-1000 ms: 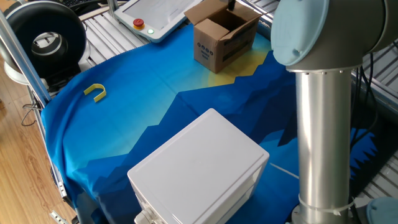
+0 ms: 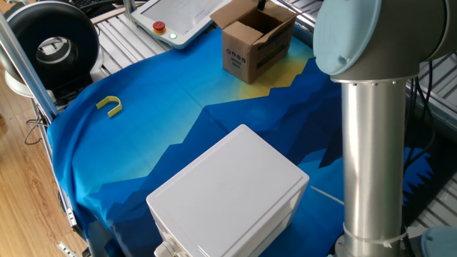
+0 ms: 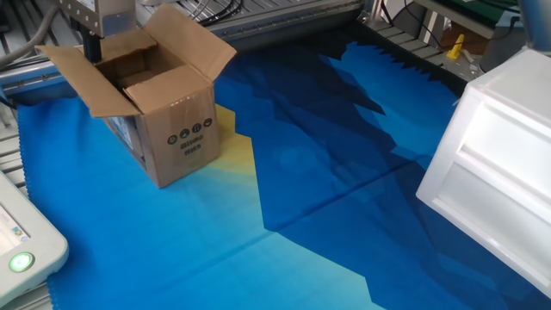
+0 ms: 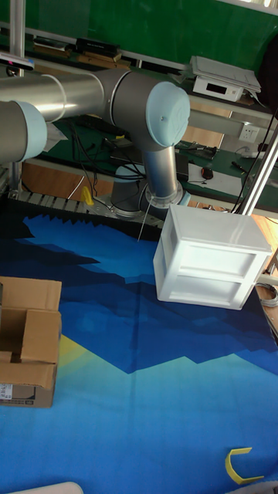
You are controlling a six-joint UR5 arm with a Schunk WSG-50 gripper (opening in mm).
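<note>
An open cardboard box (image 3: pixel 185 142) stands upright on the blue cloth, its top flaps spread. The tip of my gripper (image 3: pixel 91 45) reaches in from the top edge of exterior view 2, beside the box's opening. A dark finger part shows there below the gripper's grey metal body, and the same finger part appears small at the top of exterior view 1. Whether the fingers are apart or closed is not clear, and most of the gripper is cut off. A white drawer unit (image 2: pixel 228 189) sits on the near part of the cloth. A yellow curved strip (image 2: pixel 111 107) lies at the cloth's left.
A tablet-like controller (image 2: pixel 178 18) with a red button lies behind the cloth. My arm's metal column (image 2: pixel 373 157) rises right of the drawer unit. A black round object (image 2: pixel 53 46) stands at the left edge. Mid-cloth between box and drawers is clear.
My arm has shifted slightly to the right in exterior view 1, and the dark gripper tip above the box has moved slightly up and left. The drawer unit and yellow strip have stayed put.
</note>
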